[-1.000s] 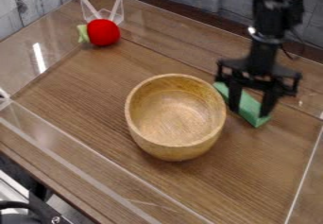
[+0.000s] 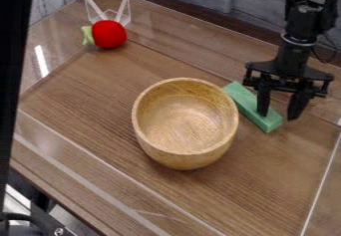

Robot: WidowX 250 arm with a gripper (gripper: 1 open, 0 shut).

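A green block [image 2: 254, 108] lies on the wooden table at the right, beside a yellow-tan bowl [image 2: 185, 121]. The black gripper [image 2: 282, 93] hangs from the right rear, low over the block's right side, with its fingers spread along it. Whether anything sits between the fingers is unclear. A red ball-like object [image 2: 110, 35], with white and green parts by it, rests at the far upper left.
The wooden table [image 2: 94, 130] is clear at the left, at the middle rear and at the front right. A dark object sits at the lower left corner.
The gripper has moved back and to the right, uncovering more of the green block. It was farther left and forward over the block.
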